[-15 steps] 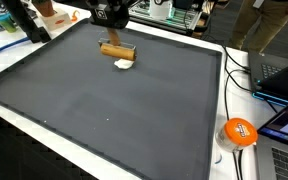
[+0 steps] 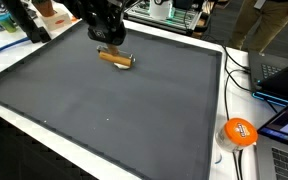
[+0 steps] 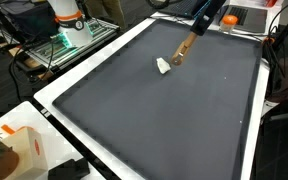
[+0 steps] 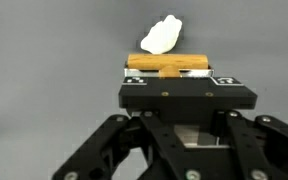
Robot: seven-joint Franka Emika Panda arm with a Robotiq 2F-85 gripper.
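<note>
A wooden T-shaped piece (image 4: 169,62), like a small mallet with a brown crossbar, has its stem between the fingers of my gripper. The fingers are shut on that stem. In exterior view 1 the wooden piece (image 2: 116,58) hangs low at the back of the dark board, under the black gripper body. A small white lump (image 4: 162,35), crumpled or cloth-like, lies just beyond the crossbar in the wrist view. Exterior view 2 shows the white lump (image 3: 163,65) on the board beside the wooden piece (image 3: 185,47). Whether the two touch cannot be told.
The rest of the grey board (image 2: 134,115) is bare. An orange-topped container (image 2: 238,133) stands on the white table to its right, near a laptop (image 2: 279,80). Toys and tools (image 2: 14,30) crowd the far left corner.
In exterior view 1 the wooden piece has come slightly lower and now hides more of the white lump. The grip on it looks the same.
</note>
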